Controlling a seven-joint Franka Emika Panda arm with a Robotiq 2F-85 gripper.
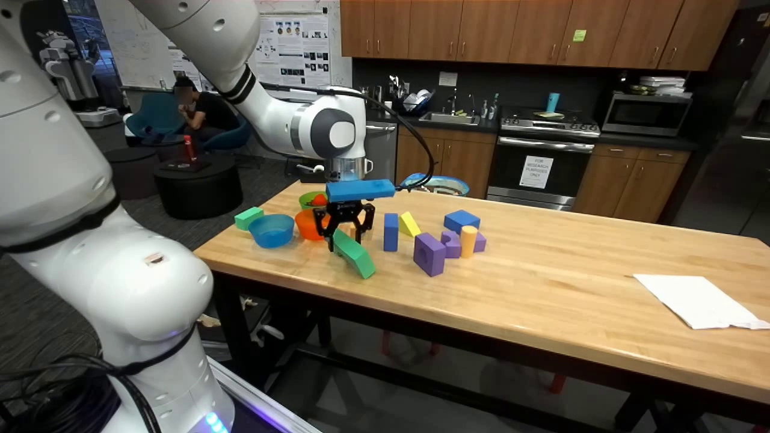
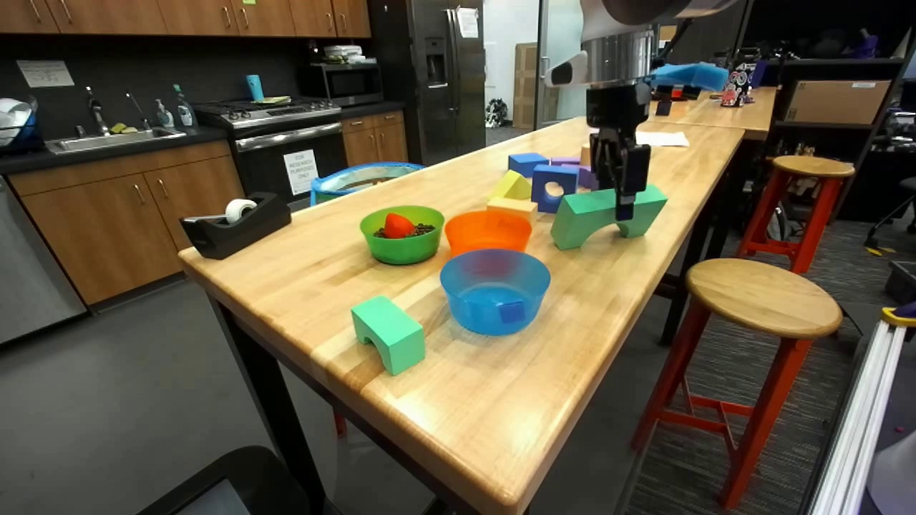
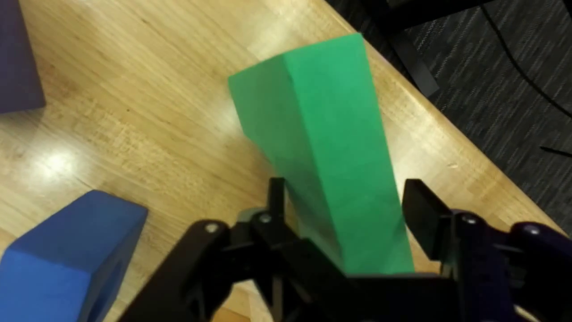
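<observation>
A green arch block stands on the wooden table near its front edge. My gripper is down over the arch's middle, part open, with one finger on each side of it. In the wrist view, the block lies between the two fingers, with the right fingertip very close to its side or touching it. A narrow strip of table shows by the left one. From the second exterior view, a dark finger hangs in front of the arch.
Blue, orange and green bowls stand nearby. Blue, yellow and purple blocks lie right of the gripper. A smaller green arch is near the table's end. The table's right half is mostly clear.
</observation>
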